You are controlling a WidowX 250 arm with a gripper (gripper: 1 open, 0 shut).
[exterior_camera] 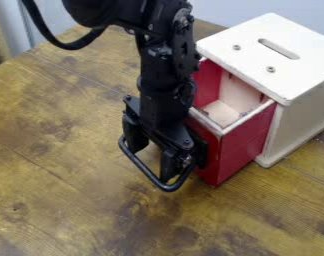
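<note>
The black arm comes down from the top of the view to its gripper (162, 158), which hangs low over the wooden table just left of a white box (293, 56) with a red door or drawer front (240, 148). The box stands open at that side, showing a pale interior with a small light compartment. A black bar loops round the gripper's lower end. Whether the fingers are open or shut, or hold anything, I cannot tell.
The wooden table (65, 170) is bare to the left and in front. The box fills the right side, and a pale wall lies behind the table.
</note>
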